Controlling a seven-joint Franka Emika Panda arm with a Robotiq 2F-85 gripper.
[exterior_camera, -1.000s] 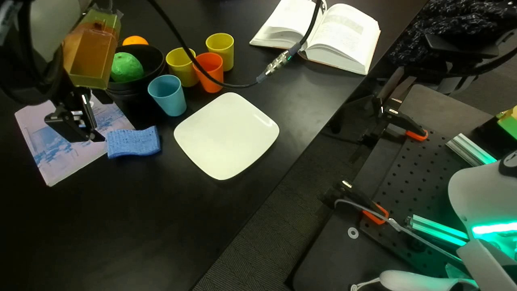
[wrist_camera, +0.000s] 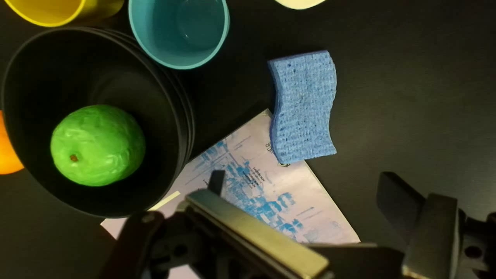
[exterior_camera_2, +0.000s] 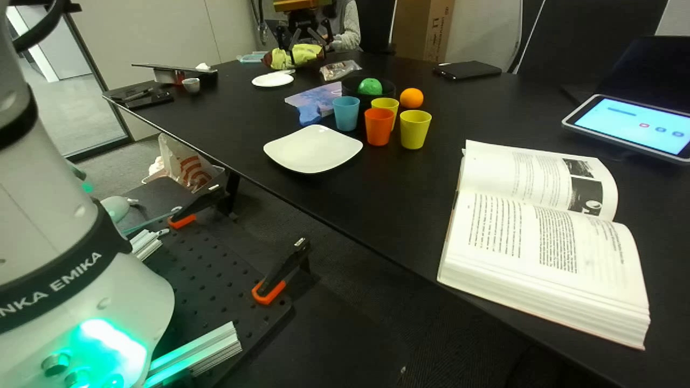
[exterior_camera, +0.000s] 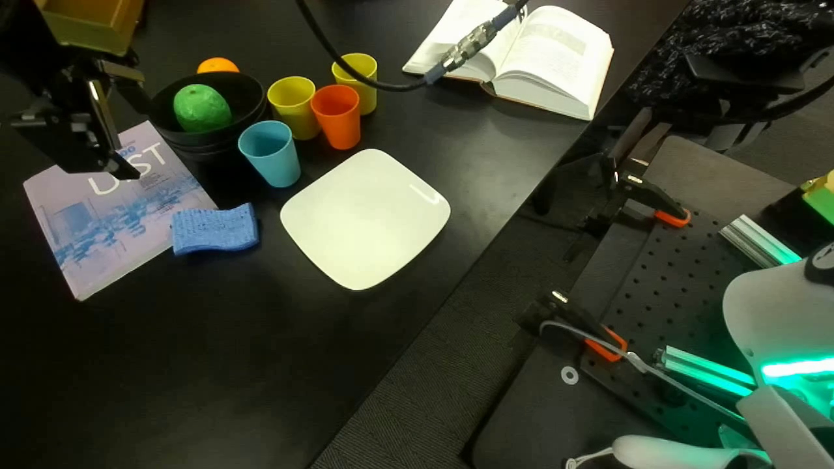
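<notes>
My gripper (exterior_camera: pixel 131 134) is open, with nothing between its fingers, and hangs over the magazine (exterior_camera: pixel 78 211) in exterior view 1. From the wrist, its fingers (wrist_camera: pixel 393 195) stand wide apart. A wavy blue sponge (wrist_camera: pixel 304 107) lies partly on one edge of the magazine, clear of my fingers. The black stacked bowls (wrist_camera: pixel 183 135) hold a green round fruit (wrist_camera: pixel 97 145). Beside them stands an empty blue cup (wrist_camera: pixel 181 32). In exterior view 2 my gripper (exterior_camera_2: pixel 304 33) appears far back, above the table.
An orange cup (exterior_camera: pixel 337 117), yellow cups (exterior_camera: pixel 295 105) and an orange fruit (exterior_camera_2: pixel 411 98) stand near the bowls. A bare white plate (exterior_camera: pixel 365 220) lies toward the table's edge. An open book (exterior_camera_2: pixel 543 239) lies farther along. The table's dark surface beyond the sponge is clear.
My gripper has moved up and left in exterior view 1, away from the sponge, uncovering more of the magazine and bowls. The sponge, cups and plate have not moved.
</notes>
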